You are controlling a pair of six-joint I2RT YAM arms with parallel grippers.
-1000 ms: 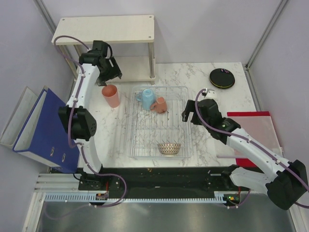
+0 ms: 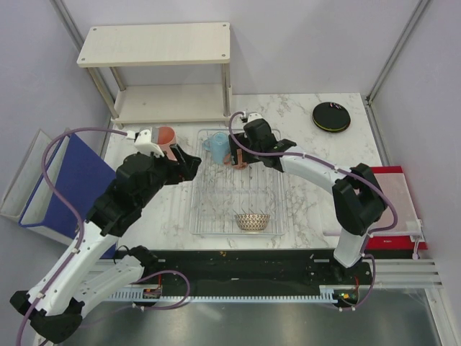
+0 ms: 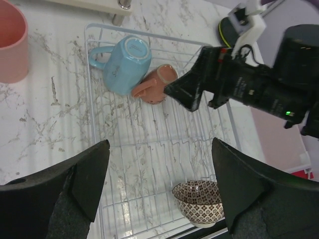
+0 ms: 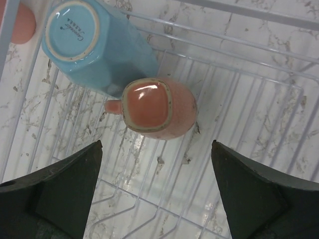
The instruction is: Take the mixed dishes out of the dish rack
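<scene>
A wire dish rack [image 2: 238, 191] holds a blue mug [image 3: 128, 64] lying bottom-up beside a pink mug [image 4: 152, 107] at its back, and a patterned bowl [image 2: 252, 222] at the front. My right gripper [image 2: 238, 156] is open above the pink mug, with nothing between its fingers. My left gripper [image 2: 187, 166] hangs over the rack's left side, its fingers apart and empty, with the bowl below it in the left wrist view.
A red cup [image 2: 165, 141] stands left of the rack, near a two-tier shelf [image 2: 155, 43]. A blue bin [image 2: 57, 191] is at left, a black round plate [image 2: 330, 115] at back right and a pink board [image 2: 360, 205] at right.
My left gripper came from the back-left shelf to over the rack. My right gripper moved leftward from the rack's right edge to over the pink mug.
</scene>
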